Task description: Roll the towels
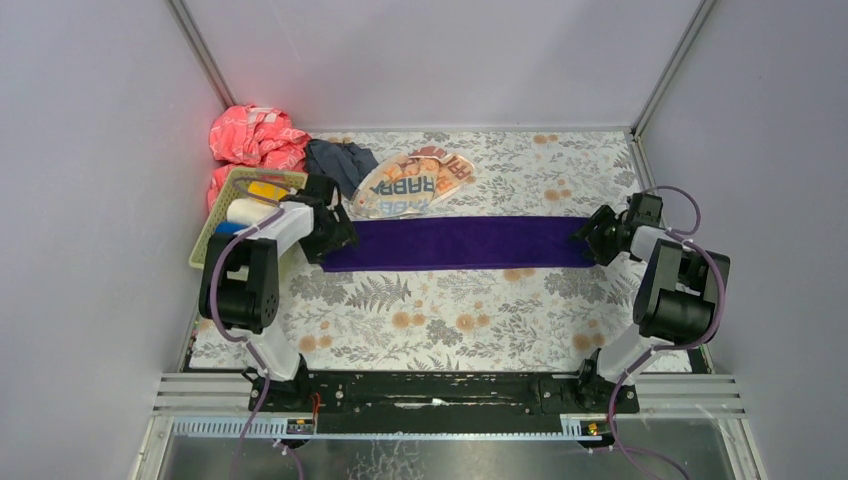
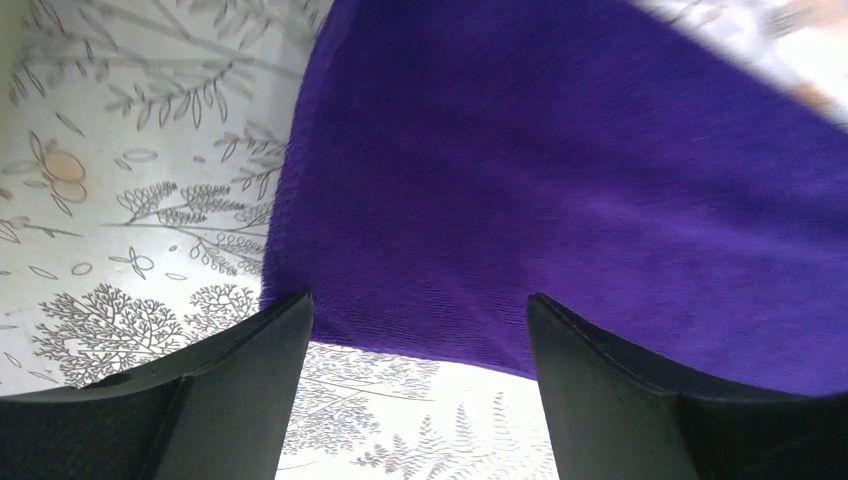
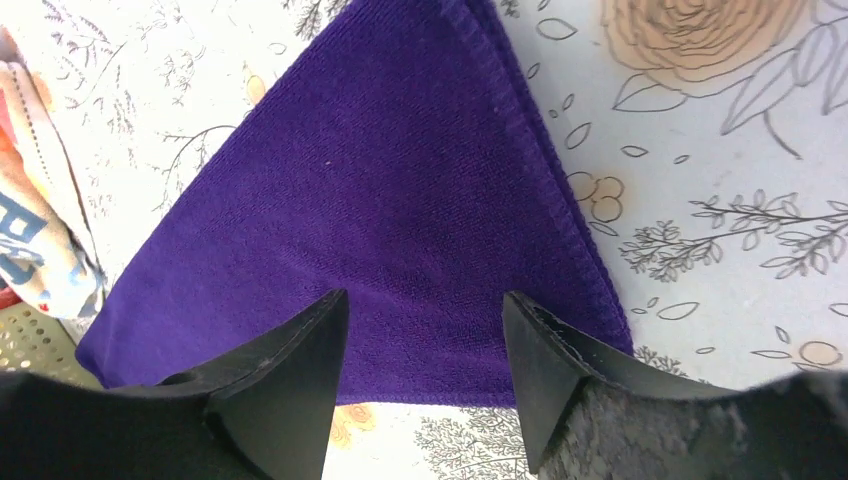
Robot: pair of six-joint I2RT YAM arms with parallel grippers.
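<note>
A purple towel (image 1: 460, 243) lies flat in a long narrow strip across the table. Over its left end hangs my left gripper (image 1: 342, 240); in the left wrist view its fingers (image 2: 235, 390) are spread wide near the towel's corner, with nothing gripped. My right gripper (image 1: 588, 244) is above the right end. Its fingers (image 3: 290, 385) stand apart in the right wrist view, the right one over the towel's short edge, and the cloth lies flat below. Whether the fingertips touch the cloth I cannot tell.
At the left stands a yellow-green basket (image 1: 203, 243) with rolled items inside. Behind it are a coral cloth (image 1: 255, 138) and a dark grey cloth (image 1: 340, 163). A printed cloth (image 1: 412, 183) lies just behind the towel. The table's front is clear.
</note>
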